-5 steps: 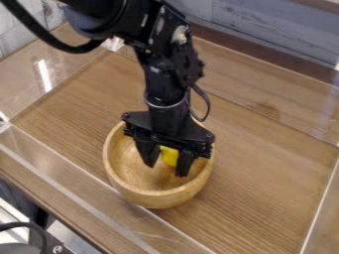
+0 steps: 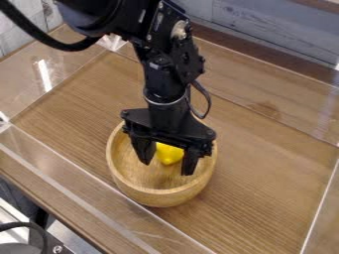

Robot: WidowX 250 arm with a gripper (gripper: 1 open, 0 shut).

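My black gripper (image 2: 165, 153) is down inside a round wooden bowl (image 2: 172, 194), its two fingers spread on either side of a yellow object (image 2: 169, 154) in the bowl. The gripper is open. The upper part of the yellow object is partly hidden by the gripper body.
The bowl stands on a wooden table (image 2: 265, 129) near its front left edge, with cables beyond that edge at the lower left. A pale wall runs along the back. The table is clear to the right and left of the bowl.
Since a second ago the gripper has moved slightly down within the bowl, its fingers now standing wider around the yellow object.
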